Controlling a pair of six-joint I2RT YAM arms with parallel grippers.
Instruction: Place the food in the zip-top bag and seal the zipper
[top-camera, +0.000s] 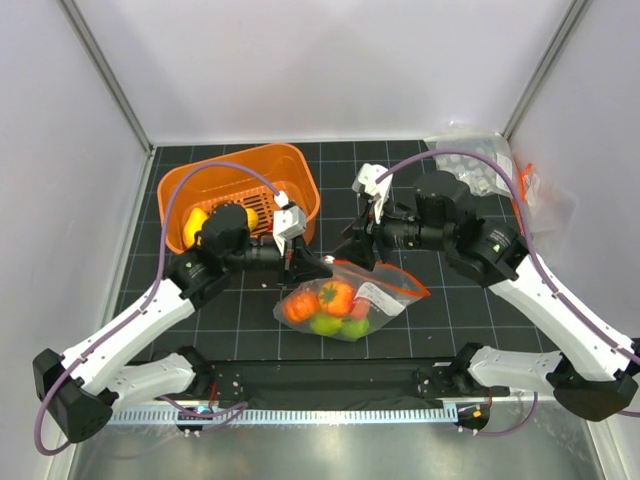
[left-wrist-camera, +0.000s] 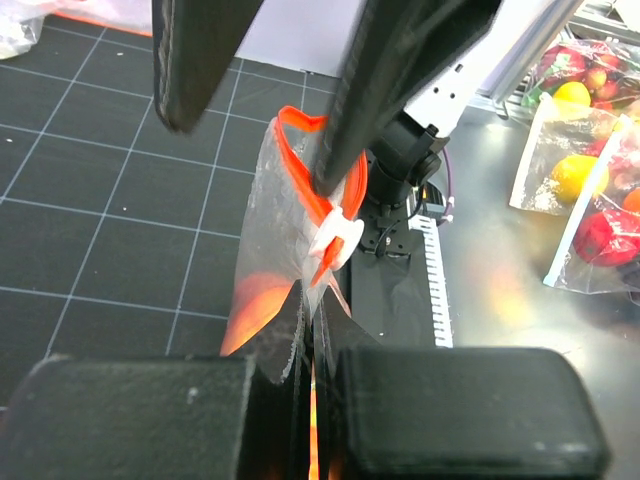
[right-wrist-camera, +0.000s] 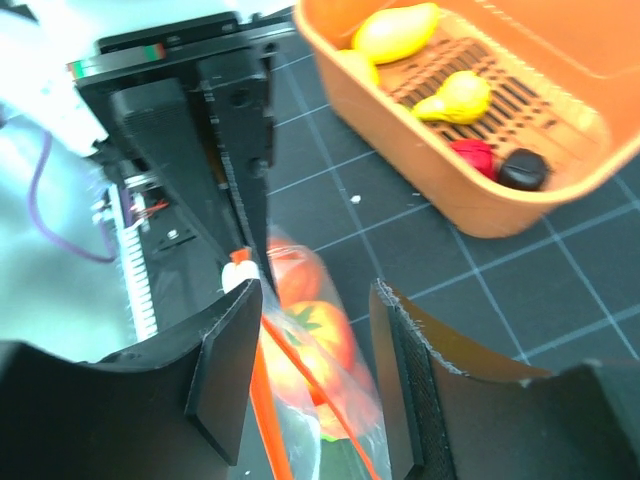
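Note:
The clear bag (top-camera: 335, 305) with orange and green produce lies mid-table, its orange zipper edge raised. My left gripper is shut on the bag's corner, just below the white zipper slider (left-wrist-camera: 335, 240). My right gripper is part open, its fingers either side of the zipper line near the slider (right-wrist-camera: 238, 275), close above the left gripper in the top view. In the left wrist view its dark fingers hang over the slider and orange zipper.
An orange basket (top-camera: 280, 160) with yellow, red and dark items stands at the back left. Clear plastic bags (top-camera: 465, 170) lie at the back right. Dark tiles (top-camera: 480, 320) at the right are clear.

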